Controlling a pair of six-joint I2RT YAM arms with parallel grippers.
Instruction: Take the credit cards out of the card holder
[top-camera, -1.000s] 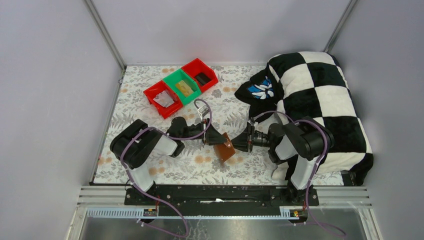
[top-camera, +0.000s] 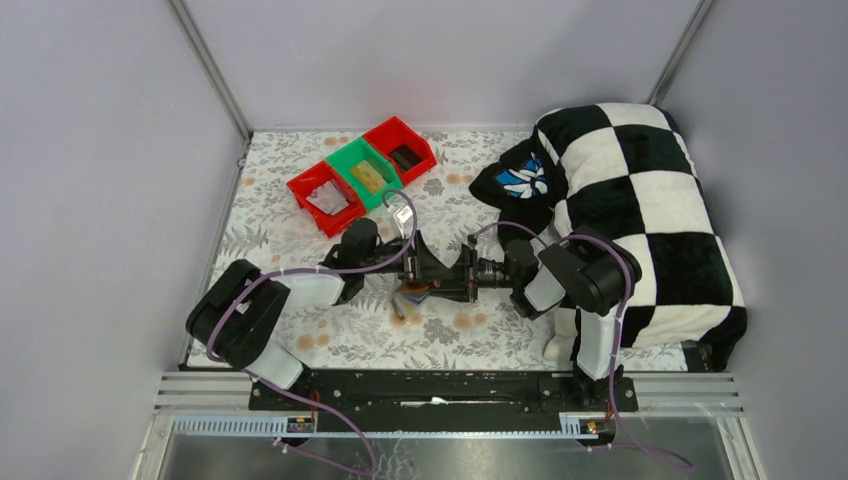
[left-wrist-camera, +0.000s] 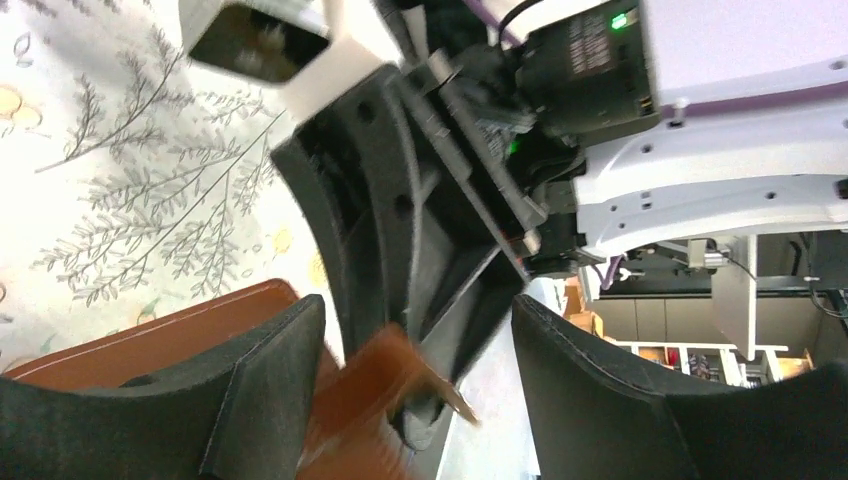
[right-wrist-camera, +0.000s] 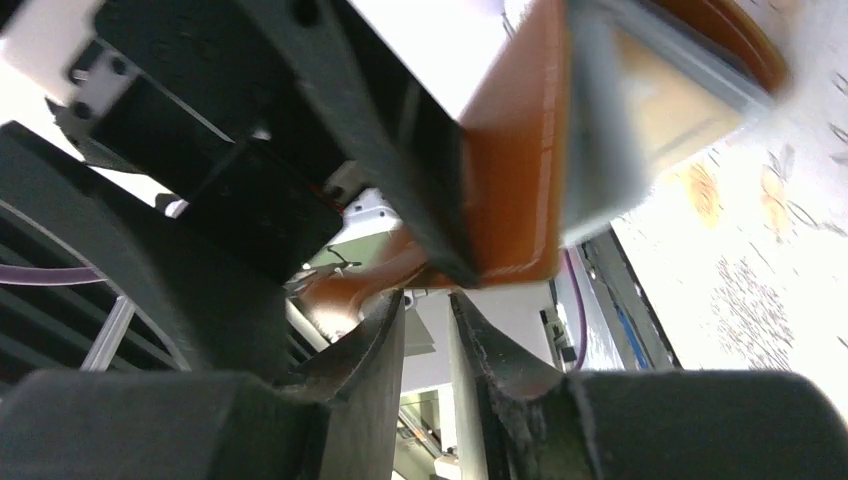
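Note:
The brown leather card holder (top-camera: 414, 288) is between my two grippers over the middle front of the table, largely hidden by them from above. In the right wrist view its brown flap (right-wrist-camera: 515, 150) and pale, blurred card-like layers (right-wrist-camera: 660, 100) show close up. My left gripper has its fingers apart around part of the brown holder (left-wrist-camera: 365, 405), with my right gripper just beyond. My right gripper has its fingertips close together at the holder's lower edge; what they pinch is hard to make out.
Red, green and red bins (top-camera: 361, 145) stand at the back left, holding small items. A large checkered cushion (top-camera: 660, 200) and dark cloth (top-camera: 505, 180) fill the right side. Patterned table surface is free around the grippers.
Both grippers have shifted slightly, the right one leftward and up in the top view, closing in on the left. The brown holder has moved left and is now more covered, with pale layers showing.

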